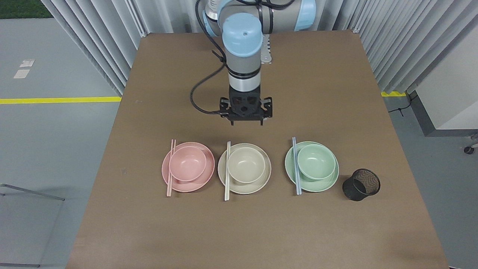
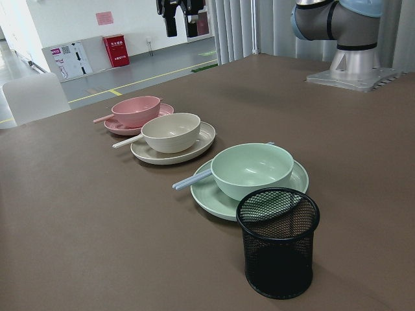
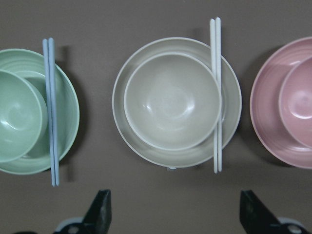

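My gripper [image 1: 246, 121] hangs over the table behind three place settings, open and empty. From left in the front view: pink bowl [image 1: 188, 162] on a pink plate with pink chopsticks [image 1: 170, 177]; cream bowl [image 1: 246, 165] on a cream plate with white chopsticks [image 1: 226, 179]; green bowl [image 1: 316, 161] on a green plate with light blue chopsticks [image 1: 297, 175]. A black mesh cup [image 1: 361, 184] stands right of the green setting. The wrist view looks down on the settings between both fingertips.
The brown table [image 1: 238, 228] is clear in front of the settings and behind them, around my gripper. The arm's base [image 2: 353, 79] is at the back edge.
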